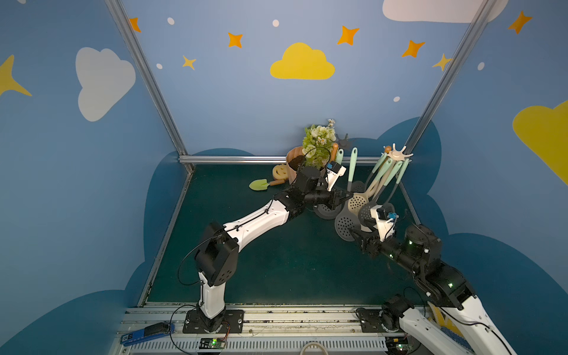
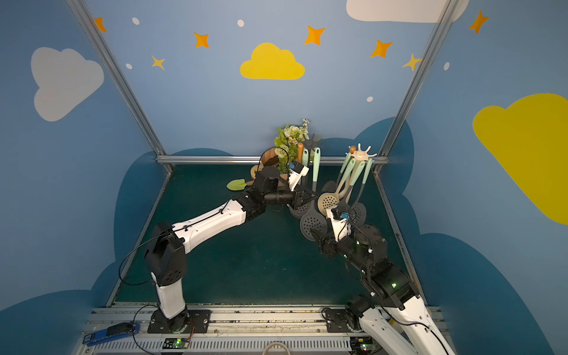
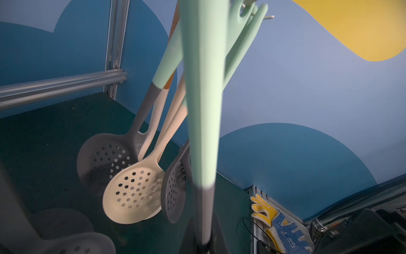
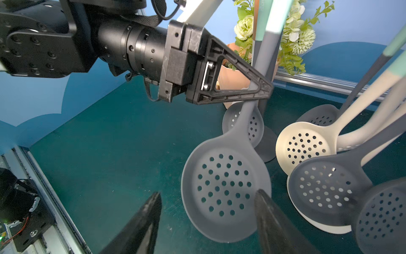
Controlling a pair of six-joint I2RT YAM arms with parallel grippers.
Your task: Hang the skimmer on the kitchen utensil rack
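The grey skimmer point(image 4: 226, 186) hangs head-down, its perforated head facing the right wrist camera. My left gripper point(image 1: 349, 196) is shut on its thin grey shaft, below the mint handle point(image 3: 203, 93). That handle rises close in front of the left wrist camera, so its top end is cut off there. My right gripper stands open; the skimmer's head shows between and beyond its fingers, and I cannot tell whether they touch it. The utensil rack point(image 1: 400, 152), with a beige pronged top, stands at the back right, several utensils hanging around it.
Beside the rack hang a cream skimmer point(image 4: 306, 146) and dark ones, close to the right of the held skimmer. A flower pot point(image 1: 294, 162) and a small green trowel point(image 1: 259, 184) are at the back. The table's front and left point(image 1: 284, 266) are bare.
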